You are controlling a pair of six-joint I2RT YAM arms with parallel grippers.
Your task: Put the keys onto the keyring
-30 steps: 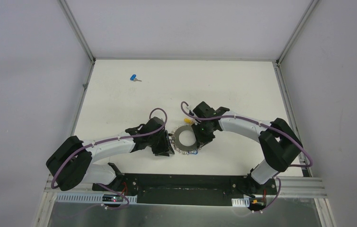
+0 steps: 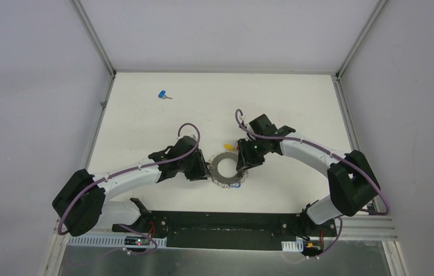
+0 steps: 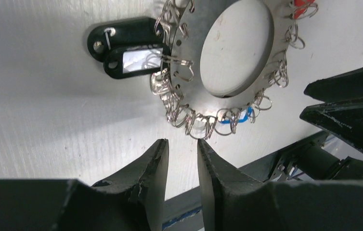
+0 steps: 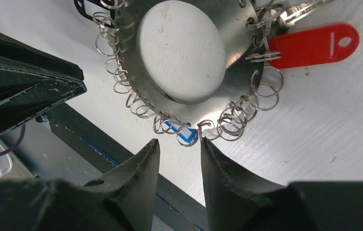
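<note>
The steel keyring plate (image 2: 227, 177), ringed with small wire loops, lies on the white table between my grippers. Black tags (image 3: 124, 38) sit on one side, a red tag (image 4: 314, 45) on another, a blue tag (image 4: 185, 134) under the loops at the front edge, and a yellow tag (image 2: 228, 146) behind. My left gripper hangs at the plate's left, fingers apart with nothing seen between them. My right gripper is over the plate's right part, fingertips apart near the loops, holding nothing visible.
A loose key with a blue head (image 2: 163, 95) lies at the back left. The table (image 2: 284, 98) is mostly clear around it. The dark front rail (image 2: 226, 224) runs along the near edge.
My right gripper has moved back and to the right, uncovering more of the plate. My left gripper has shifted slightly back. The loose blue key has not moved.
</note>
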